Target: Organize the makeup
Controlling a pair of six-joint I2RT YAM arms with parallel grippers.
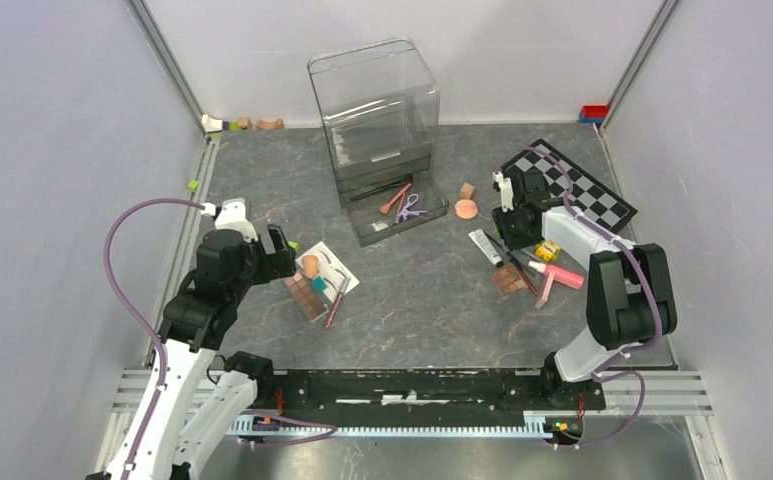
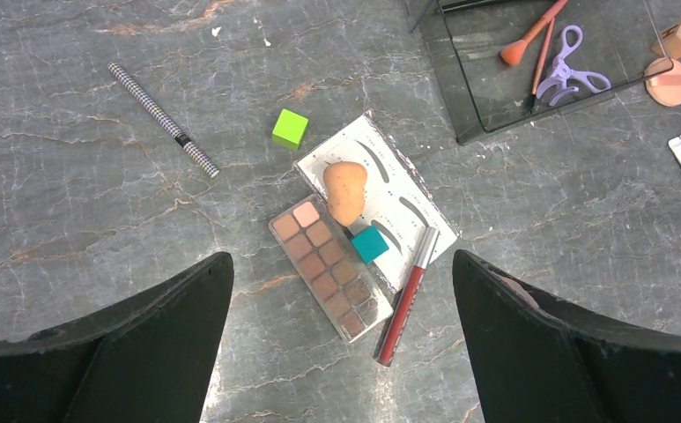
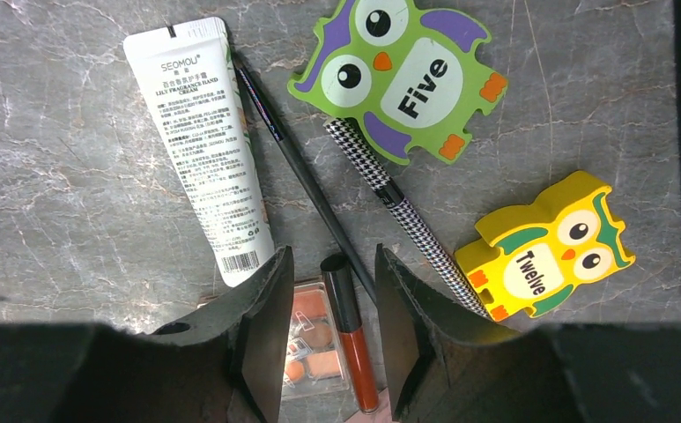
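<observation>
My right gripper hovers over a cluster: dark pencil, checkered pen, red-and-black lip tube, hand cream and palette. It is part open, with nothing clearly held. My left gripper stands open above a brown palette, eyebrow stencil card, red tube and checkered pen. The clear organizer at the back centre holds brushes and purple scissors.
Green owl and yellow owl blocks lie beside the cluster. A checkerboard is at the back right; a pink sponge lies near the organizer. The front centre is clear.
</observation>
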